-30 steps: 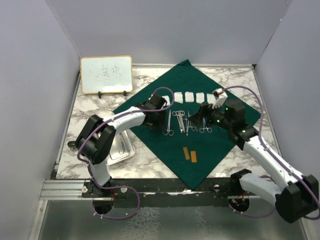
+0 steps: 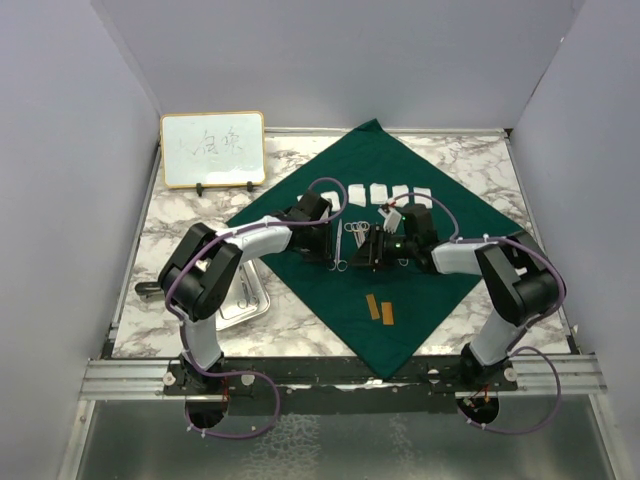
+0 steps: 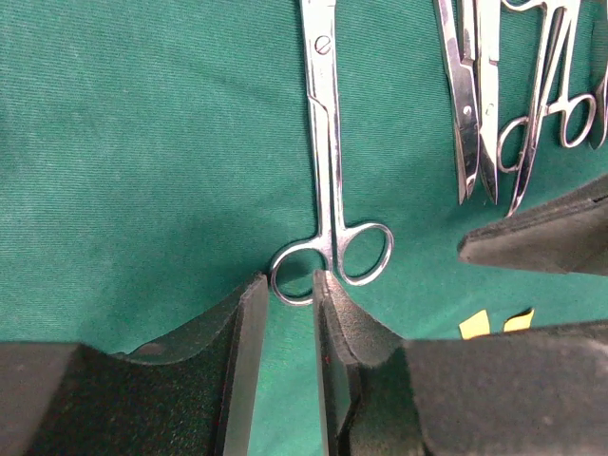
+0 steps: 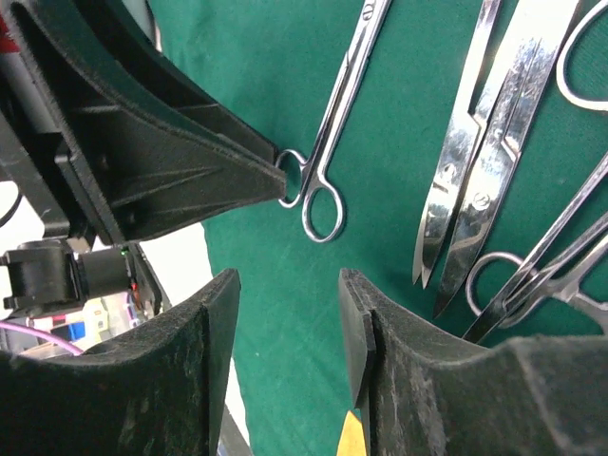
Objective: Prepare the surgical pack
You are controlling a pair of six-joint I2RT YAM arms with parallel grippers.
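Note:
A long pair of steel scissors [image 3: 323,142] lies on the green cloth [image 2: 350,320]. My left gripper is part open just over its finger loops. My right gripper is part open, with cloth visible between its fingertips, just below and beside those scissors in its own view. More steel instruments [image 3: 461,104] lie to the right, including clamps and blades [image 4: 484,171]. White gauze squares [image 2: 378,194] form a row behind them, and two tan strips [image 2: 386,313] lie toward the front.
A metal tray [image 2: 243,315] with instruments stands at the left. A whiteboard [image 2: 212,150] is at the back left. The cloth's front part is largely clear.
My right gripper has moved left and lower over the instruments, toward the scissors. My left gripper has shifted only slightly. The instruments look unmoved.

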